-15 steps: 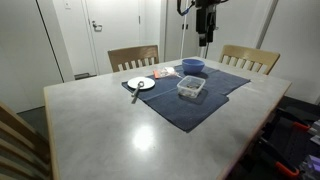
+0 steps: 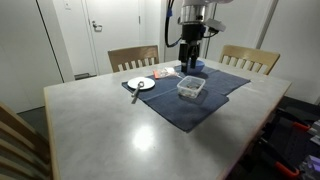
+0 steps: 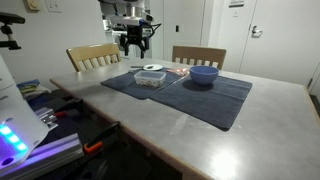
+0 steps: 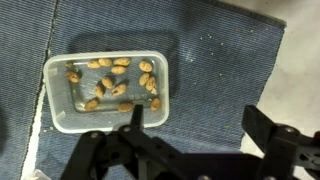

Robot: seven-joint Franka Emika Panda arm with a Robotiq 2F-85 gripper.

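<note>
A clear plastic container (image 4: 100, 54) sits on the dark cloth (image 4: 215, 75), with several brown almond-like nuts (image 4: 120, 70) inside. My gripper is open above the cloth, its fingers apart and nothing between them. In the wrist view the container lies to the upper left of the fingers. In exterior view 1 my gripper (image 2: 191, 66) hangs in front of the blue bowl (image 2: 199, 66) and partly hides it. The bowl (image 3: 203, 75) shows whole in exterior view 2; its inside cannot be seen.
A white plate (image 2: 147, 83) lies left of the container, with a spoon (image 2: 136, 95) beside it. A small reddish item (image 2: 157, 73) and a pale one lie at the back. Chairs (image 2: 134, 58) stand round the table; its left side (image 2: 90, 125) is clear.
In exterior view 1 my gripper has moved left and down, from right of the blue bowl to in front of it. The container, bowl and plate have stayed put.
</note>
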